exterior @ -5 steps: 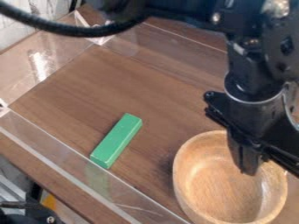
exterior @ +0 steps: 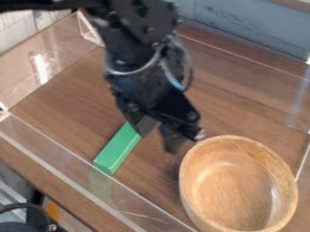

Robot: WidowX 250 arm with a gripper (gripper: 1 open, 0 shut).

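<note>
A green rectangular block [exterior: 118,149] lies on the wooden table at the left front, its upper end partly behind my gripper. My dark gripper [exterior: 158,125] hangs over the middle of the table, just above and right of the block and left of the bowl. It is open; whether it touches the block cannot be seen. A round wooden bowl [exterior: 237,181] sits at the front right, with nothing visible inside.
Clear plastic walls line the left and front edges of the table [exterior: 61,109]. The back right of the table is clear, with a pale wall behind.
My arm has swung left from over the bowl to near the green block, uncovering the bowl. The block and bowl look unmoved.
</note>
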